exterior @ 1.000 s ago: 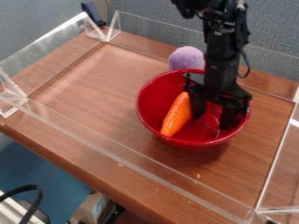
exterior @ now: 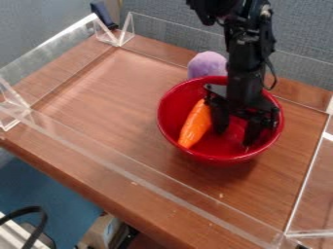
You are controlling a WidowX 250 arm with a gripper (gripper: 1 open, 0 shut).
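A red bowl [exterior: 207, 152] sits on the right part of the wooden table. An orange carrot-shaped object [exterior: 194, 126] lies in its left half. My black gripper [exterior: 239, 124] reaches down into the bowl's right side, beside the orange object; its fingers are dark and overlapping, so whether they are open or shut, or on anything, I cannot tell. A light purple round object [exterior: 207, 62] rests behind the bowl.
Clear low walls edge the wooden table [exterior: 97, 97], whose left part is bare. A grey wall stands behind. Blue floor and a black cable show at the lower left.
The bowl is very slightly further right than about a second ago; the orange object is still in the bowl's left half.
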